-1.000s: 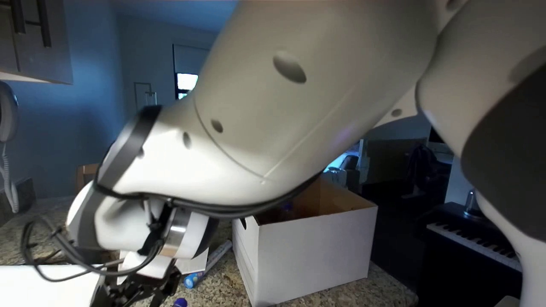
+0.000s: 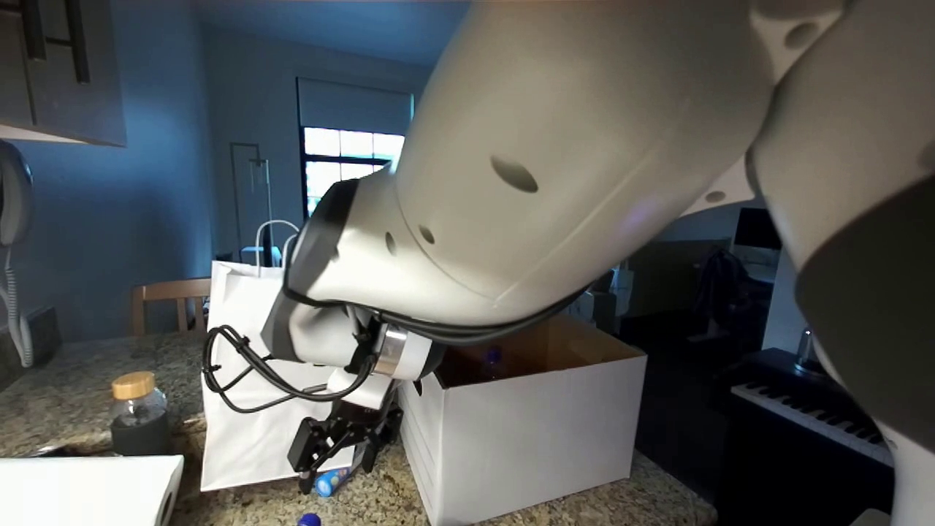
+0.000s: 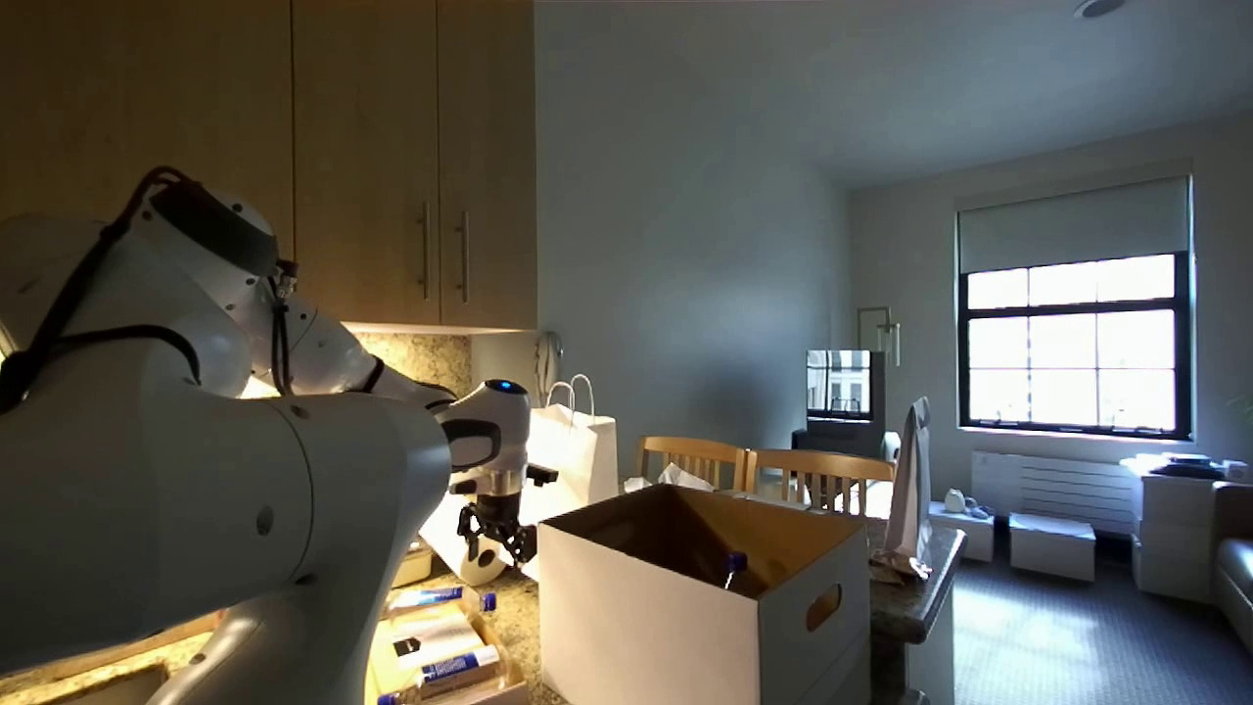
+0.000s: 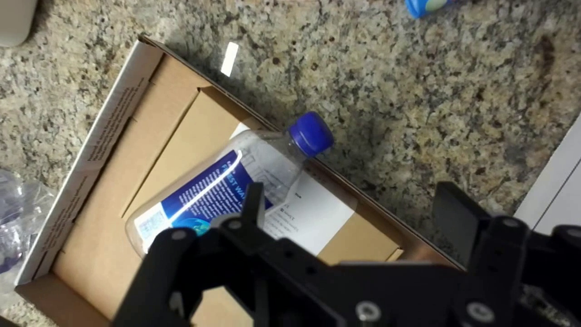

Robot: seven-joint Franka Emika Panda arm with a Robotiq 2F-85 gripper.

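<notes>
My gripper is open and empty, over one edge of a shallow cardboard tray (image 4: 147, 87) in the wrist view. A clear bottle (image 4: 212, 188) with a blue label lies slanted in that tray, its blue cap (image 4: 311, 134) sticking out past the rim. One of my fingers (image 4: 253, 204) overlaps the bottle's lower side in that view; the other shows over the counter. In exterior view 2 my gripper (image 3: 499, 546) hangs above the counter, between the tray and a large white box (image 3: 646, 617). Another blue-capped bottle (image 3: 735, 572) stands inside the box.
A white paper bag (image 2: 254, 438) stands behind my gripper. A blue-ended roll (image 2: 329, 482) lies on the counter near the box. A glass jar (image 2: 139, 416) with a wooden lid is at the left. Bare granite (image 4: 348, 71) lies beside the tray.
My arm has swung to the right and the gripper has risen in exterior view 1, closer to the white box. The paper bag and jar now show. The box and roll have stayed put.
</notes>
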